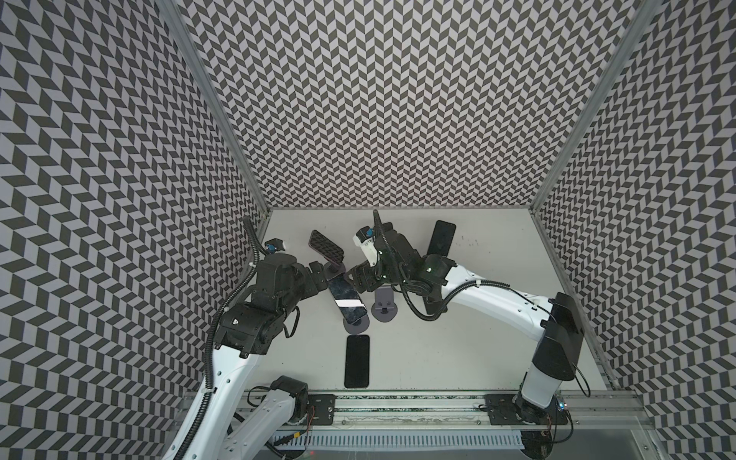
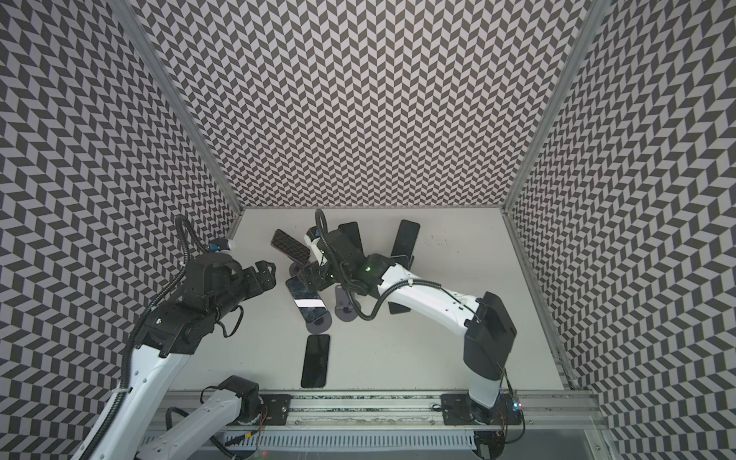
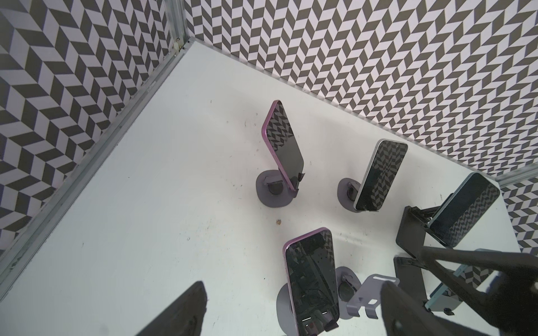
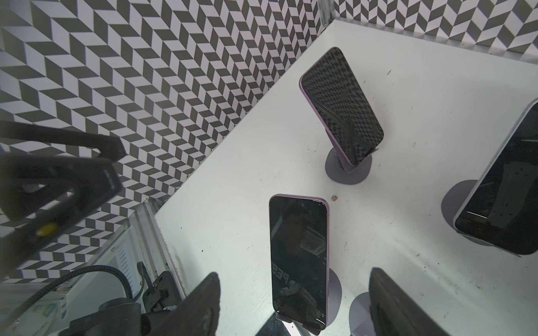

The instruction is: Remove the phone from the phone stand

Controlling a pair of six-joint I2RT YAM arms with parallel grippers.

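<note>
A pink-edged phone (image 3: 311, 274) leans upright on a round purple-grey stand (image 3: 284, 310). In the right wrist view this phone (image 4: 299, 260) stands ahead of and between my right fingers. From above, the phone (image 1: 345, 293) has a white reflection across it. My left gripper (image 1: 318, 277) is just left of it, its fingers (image 3: 187, 313) spread apart with nothing held. On the phone's other side my right gripper (image 1: 362, 277) is also open, its fingers (image 4: 204, 305) wide apart. Whether either fingertip touches the phone cannot be told.
An empty stand (image 1: 385, 308) sits close on the phone's right. Another phone (image 1: 326, 247) on a stand is behind it. A dark phone (image 1: 357, 360) lies flat in front. Another phone (image 1: 441, 237) is at the back right. White table at the right is largely free.
</note>
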